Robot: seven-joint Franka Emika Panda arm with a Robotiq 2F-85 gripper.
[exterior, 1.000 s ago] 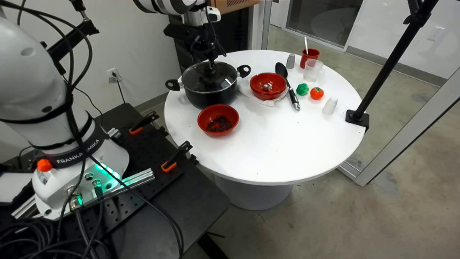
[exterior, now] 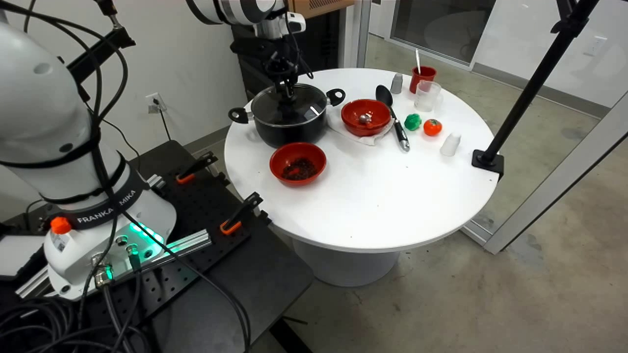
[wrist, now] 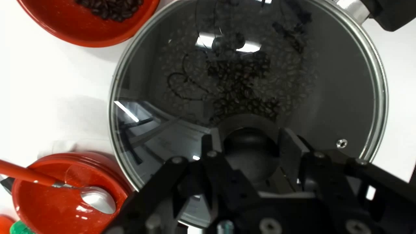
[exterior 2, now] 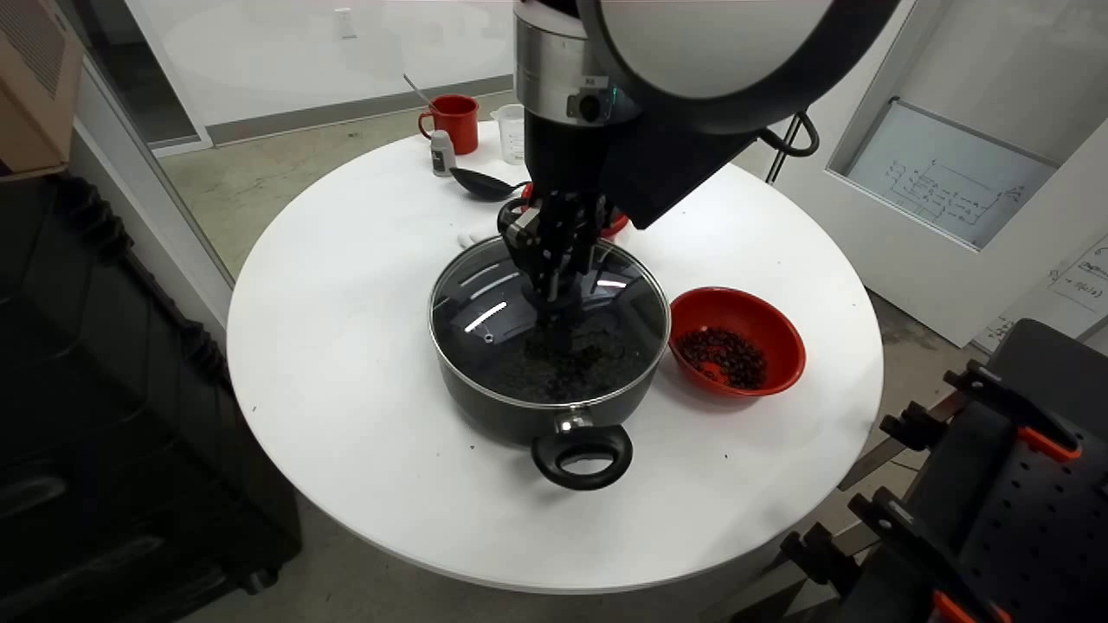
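The black pot [exterior: 289, 132] stands on the white table with its glass lid [exterior 2: 483, 327] on top, rimmed in metal. My gripper points down over the middle of the lid, shut on the round black lid knob [wrist: 250, 156], with one finger at each side of it. Dark beans [wrist: 241, 87] show through the glass inside the pot. The lid's rim looks seated on the pot all round where it is visible. In the second exterior view the arm hides most of the knob.
A red bowl of dark beans [exterior 2: 732, 348] stands close beside the pot. Stacked red bowls [exterior: 366, 115] with a spoon rest on a cloth. Farther off are a black ladle [exterior: 394, 114], a tomato [exterior: 432, 127] and a red mug [exterior: 422, 77]. The table's near right part is clear.
The pot with its lid has shifted slightly to the right in the first exterior view, and the arm has moved a little the same way. Other objects have stayed put.
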